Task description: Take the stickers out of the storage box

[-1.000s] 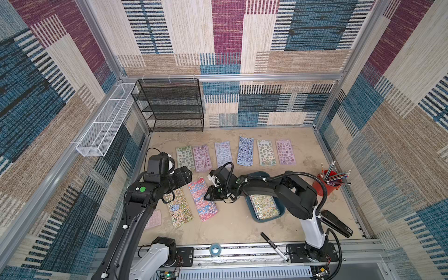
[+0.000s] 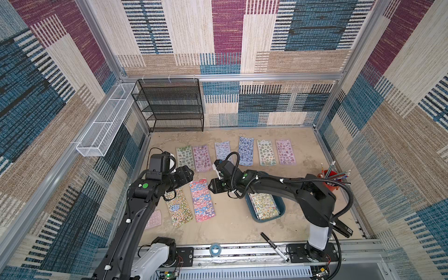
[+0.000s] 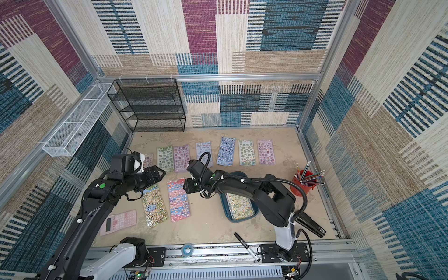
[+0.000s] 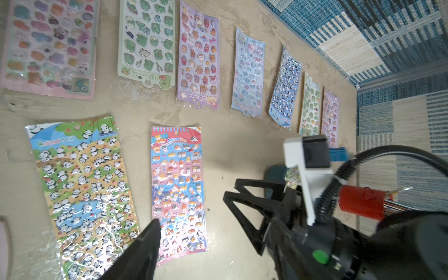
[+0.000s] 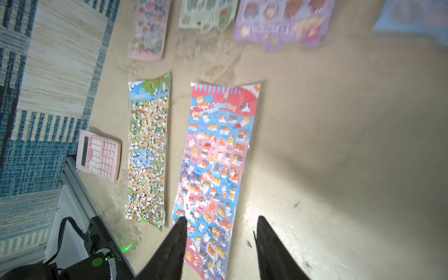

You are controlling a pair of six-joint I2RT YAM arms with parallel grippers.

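Observation:
The teal storage box (image 2: 278,207) holds more sticker sheets (image 2: 264,207) and is partly hidden under my right arm. On the table lie a red-blue animal sheet (image 4: 177,186), a panda sheet (image 4: 81,191) and a row of smaller sheets (image 2: 246,150) behind. My right gripper is open above the red-blue sheet, blurred fingers apart, holding nothing seen. My left gripper hovers above the left sheets with blurred fingers apart and nothing visible between them.
A red pen cup (image 3: 301,185) stands at the right, a pink calculator (image 5: 98,156) at the left front. A black rack (image 2: 168,105) and white wire basket (image 2: 105,121) are at the back left. A marker (image 2: 275,247) lies at the front.
My right gripper has risen and shifted slightly back from the red-blue sheet, which now lies straighter than a second ago. My left arm has shifted slightly right.

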